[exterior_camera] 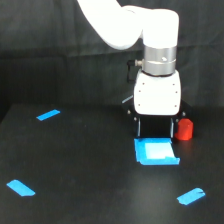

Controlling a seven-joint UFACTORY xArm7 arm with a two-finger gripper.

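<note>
The white arm comes down from the top and ends in a dark gripper, low over the table at right of centre. Its black fingers blend into the dark background, so how the fingers stand is unclear. Right beside the gripper, on its right side, is a red block; whether the two touch cannot be made out. Just in front of the gripper lies a blue-edged square with a pale middle.
Strips of blue tape lie on the black table: one at the back left, another at the front left, a third at the front right. The table's middle and left are otherwise clear. A dark curtain hangs behind.
</note>
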